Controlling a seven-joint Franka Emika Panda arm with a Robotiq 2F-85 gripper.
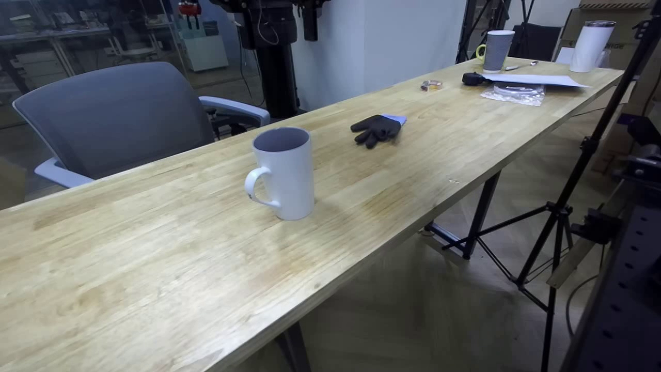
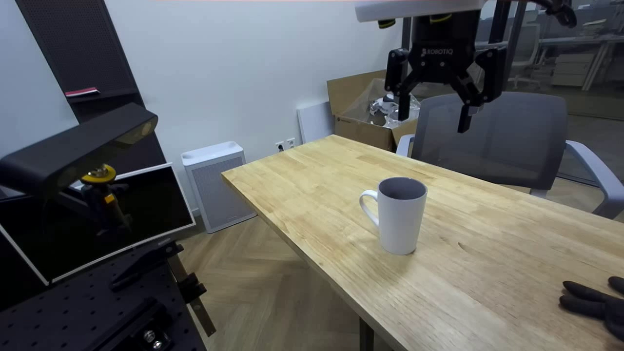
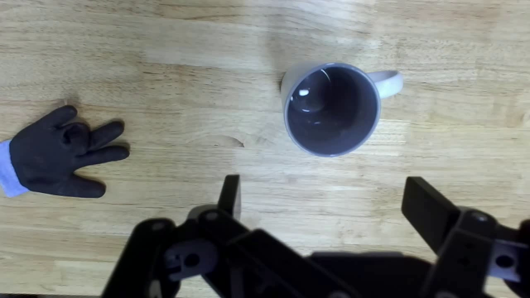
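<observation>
A white mug point(image 2: 399, 225) with a grey inside stands upright on the wooden table point(image 2: 327, 175). Seen from above in the wrist view, the mug point(image 3: 331, 109) looks empty, its handle point(image 3: 389, 83) pointing right. My gripper point(image 2: 434, 120) hangs above table height on the chair side of the mug, apart from it. Its fingers are spread wide in the wrist view, with bare table between them, and the mug lies beyond the fingertips point(image 3: 230, 191). Exterior view 1 catches only a dark part of the arm at the top edge; the mug point(image 1: 288, 176) is in full view there.
A black glove point(image 3: 54, 154) with a blue cuff lies on the table left of the mug in the wrist view. Farther along stand a grey cup point(image 1: 497, 51) and a white tumbler point(image 1: 593, 46). An office chair point(image 2: 497, 140) stands behind the table. Around the mug the tabletop is clear.
</observation>
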